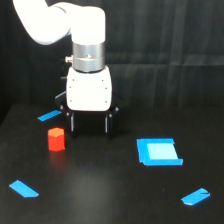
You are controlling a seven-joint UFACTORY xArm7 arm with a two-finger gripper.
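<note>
A red-orange hexagonal block [57, 139] sits on the dark table at the left. My gripper [90, 122] hangs from the white arm, to the right of the block and a little farther back in the picture. Its dark fingers stand apart and nothing shows between them, though they are hard to make out against the black background. To the right lies a pale square [161, 151] with a blue taped border [142, 151].
Strips of blue tape lie at the front left [24, 189], the front right [196, 197] and behind the block. Between the block and the bordered square the table is clear. A dark curtain [160, 60] hangs behind.
</note>
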